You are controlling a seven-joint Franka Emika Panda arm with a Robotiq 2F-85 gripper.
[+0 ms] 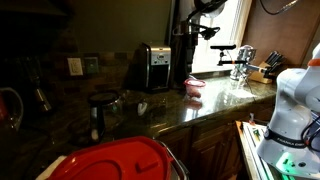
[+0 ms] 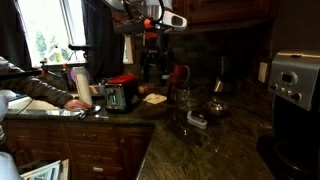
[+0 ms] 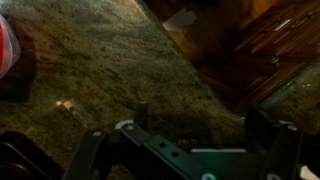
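My gripper is open and empty in the wrist view, its dark fingers wide apart. Below it lie the speckled stone counter [image 3: 110, 60] and the counter's edge. In exterior view 2 the gripper [image 2: 154, 74] hangs above the counter, pointing down. A pink bowl [image 1: 194, 88] sits on the counter under the arm in exterior view 1. At the left of the wrist view a red-rimmed round object [image 3: 8, 48] is cut off by the frame. A small pale item [image 3: 70, 107] lies on the counter there.
A silver coffee maker [image 1: 158, 70] stands against the wall, with a glass pot [image 1: 104, 100] left of it. A large red lid or tray [image 1: 120, 160] fills the foreground. A knife block [image 1: 264, 72] stands at the far right. Bare counter lies between several of these things.
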